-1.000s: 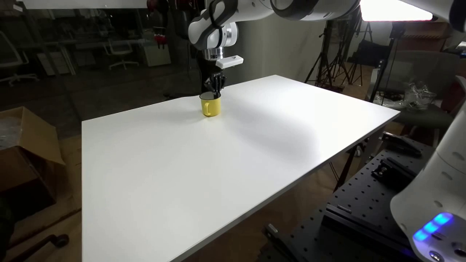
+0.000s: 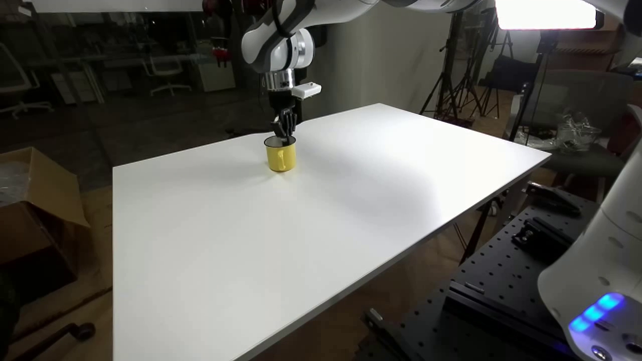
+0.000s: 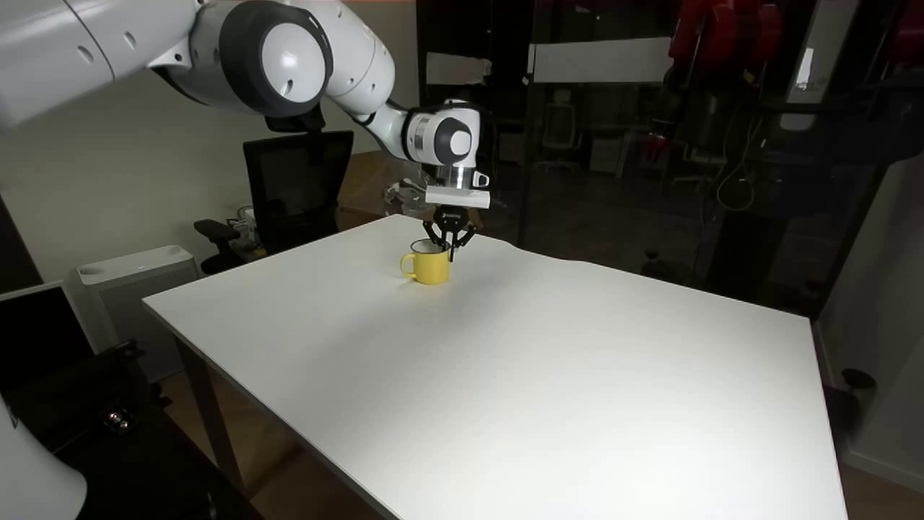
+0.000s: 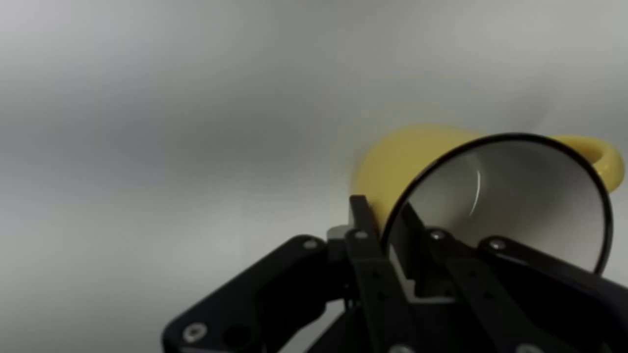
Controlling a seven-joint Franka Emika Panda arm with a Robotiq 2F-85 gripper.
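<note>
A yellow mug (image 2: 281, 157) with a dark rim and pale inside stands upright on the white table (image 2: 259, 258), near its back edge. My gripper (image 2: 284, 133) points down at the mug's rim. In the wrist view, the gripper straddles the near-left wall of the mug (image 4: 391, 164). One of its fingers (image 4: 363, 220) is outside and the other is inside. A narrow gap shows between them with the rim in it, so the fingers look slightly open. The mug's handle (image 3: 406, 267) faces left in exterior view 2, away from the fingers.
The rest of the tabletop is bare, with wide free room around the mug. A cardboard box (image 2: 57, 186) sits on the floor beyond the table's left edge. A dark perforated bench (image 2: 481, 283) stands beside the table at the right.
In exterior view 1, the mug and my gripper have moved together a little left and toward the camera. The arm above them has shifted left as well.
</note>
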